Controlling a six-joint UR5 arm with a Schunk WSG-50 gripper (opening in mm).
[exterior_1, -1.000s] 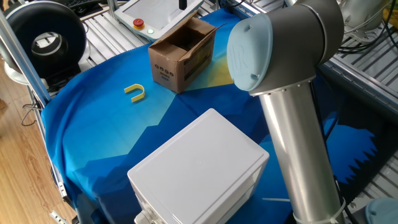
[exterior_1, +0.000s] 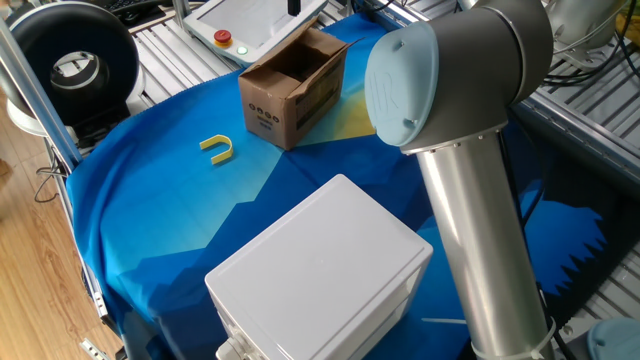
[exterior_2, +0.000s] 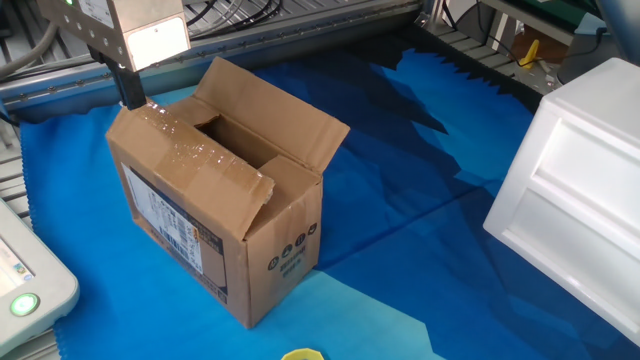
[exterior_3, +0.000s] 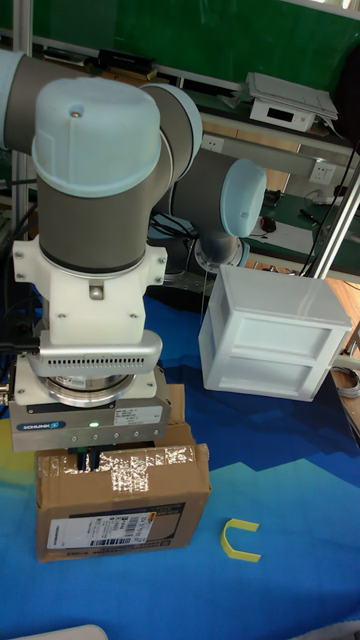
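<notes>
A brown cardboard box (exterior_2: 190, 215) stands on the blue cloth, its top flaps partly raised and a dark gap between them. At the box's far left corner in exterior view 2, the dark fingertips of my gripper (exterior_2: 133, 98) reach down close to the taped flap. Whether they touch it is unclear. From the front, the gripper body (exterior_3: 85, 425) hangs over the left part of the box, and its fingers are mostly hidden. Their spacing cannot be made out. A yellow U-shaped piece (exterior_1: 217, 150) lies on the cloth, apart from the box.
A white drawer unit (exterior_1: 320, 265) stands on the cloth, well away from the box. A teach pendant (exterior_1: 250, 25) with a red button lies behind the box. The arm (exterior_1: 470, 230) spans the right side. Open cloth (exterior_1: 150, 200) extends at the left.
</notes>
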